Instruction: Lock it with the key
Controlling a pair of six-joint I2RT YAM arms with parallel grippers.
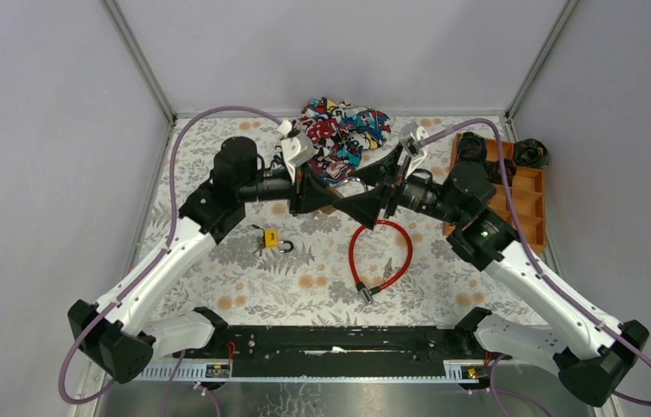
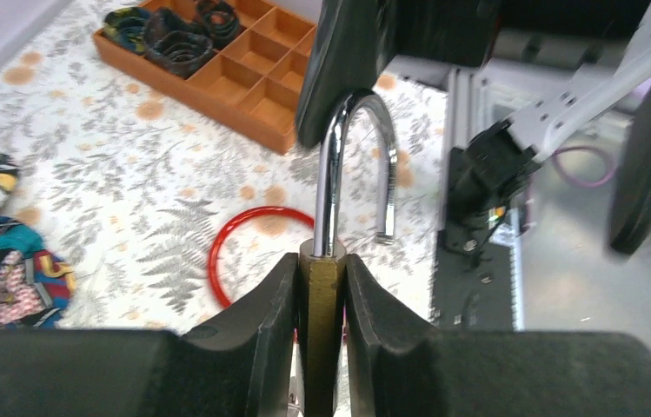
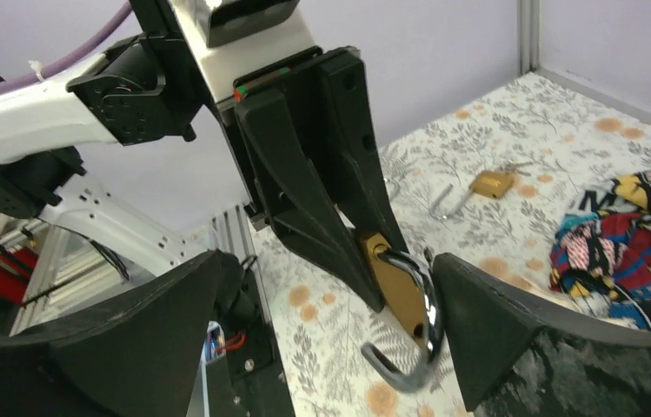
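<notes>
In the left wrist view, a brass padlock (image 2: 322,313) is pinched upright between the fingers of my left gripper. Its steel shackle (image 2: 330,165) stands raised, with the free end out of the body. My right gripper is open, and the shackle lies between its spread fingers. One right finger (image 2: 339,69) is close by the shackle's bend; contact is unclear. On the table lies a second, yellow padlock (image 1: 271,237), its shackle swung out and keys (image 1: 258,249) beside it. Whether a key sits in the held padlock cannot be seen.
A red cable lock (image 1: 408,252) curves on the table below the grippers. Patterned cloth (image 1: 365,126) lies at the back, and an orange compartment tray (image 1: 526,208) with dark coils stands at the right. The front left table area is partly hidden by my left arm.
</notes>
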